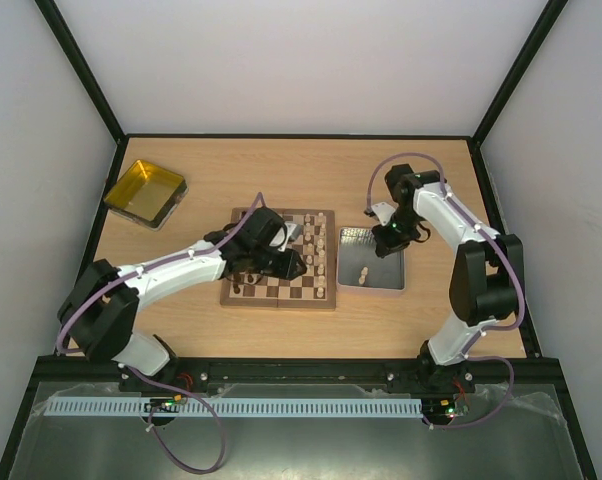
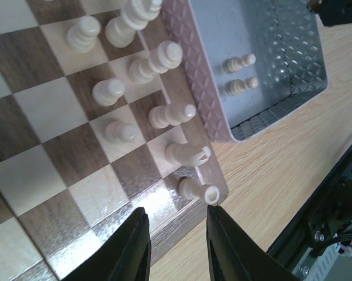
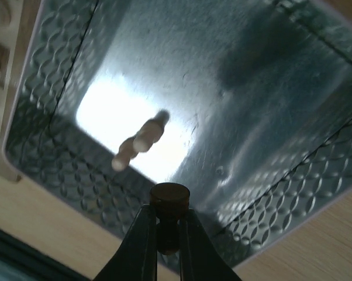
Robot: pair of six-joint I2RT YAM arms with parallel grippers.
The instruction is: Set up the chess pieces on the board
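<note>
White pieces, including a rook [image 2: 200,191], stand along the right side of the chessboard [image 2: 41,170]; dark pieces are at its left in the top view. Two white pawns [image 3: 147,136] lie in the grey tray [image 3: 252,88]. My left gripper hangs over the board with its fingers apart and nothing between them. My right gripper is over the tray, closed on a dark brown chess piece held at its fingertips.
A yellow tray [image 1: 146,188] sits at the back left. The table [image 1: 281,170] is clear behind the board and in front of it.
</note>
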